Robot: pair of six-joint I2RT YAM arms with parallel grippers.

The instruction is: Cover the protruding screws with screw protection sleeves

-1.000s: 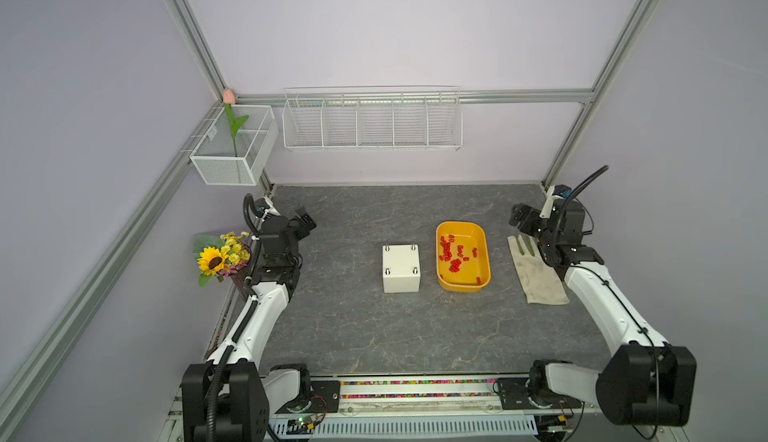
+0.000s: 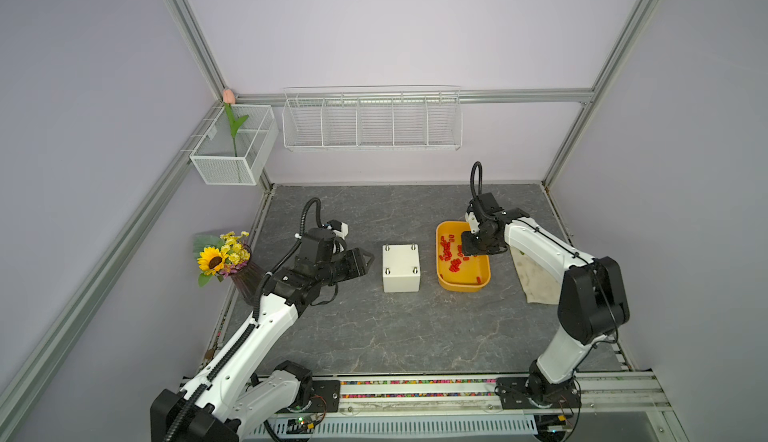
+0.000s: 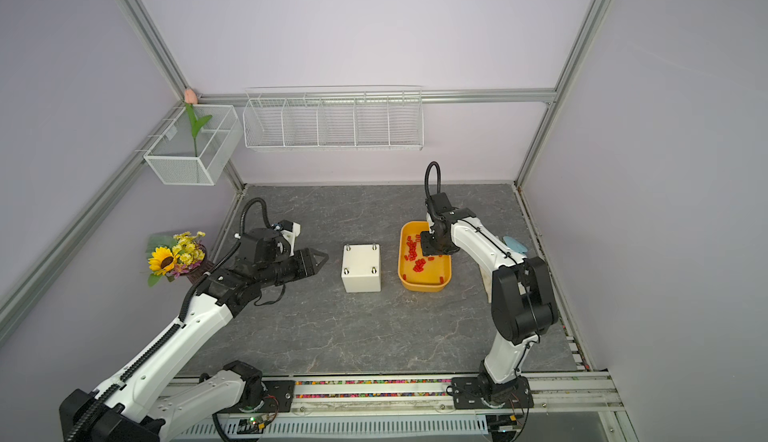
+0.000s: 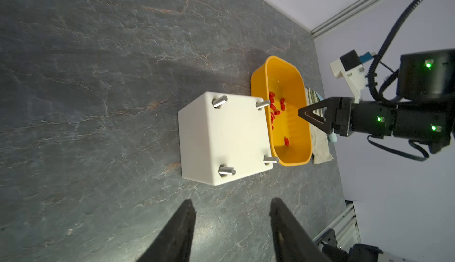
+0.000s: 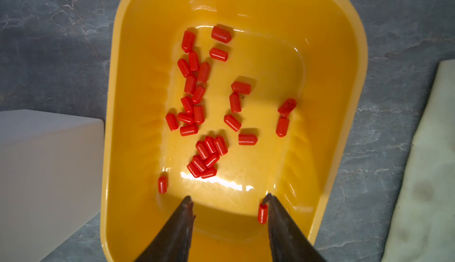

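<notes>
A white block [image 4: 237, 136] with four short metal screws, one at each corner [image 4: 227, 171], sits mid-table. Right of it, an orange tray [image 5: 118, 72] holds several red sleeves [image 5: 199, 114], loosely scattered. My left gripper is open and empty, above the table to the left of the block [image 2: 401, 270]. My right gripper hangs open over the tray, fingers pointing down, with nothing visibly held between them.
A pale cloth [image 5: 421, 176] lies right of the tray. Flowers [image 2: 213, 259] stand at the left edge. Wire baskets [image 2: 372, 122] hang on the rear rail. The table around the block is otherwise clear.
My left gripper has moved rightward toward the block. My right gripper has swung leftward from above the cloth to over the orange tray.
</notes>
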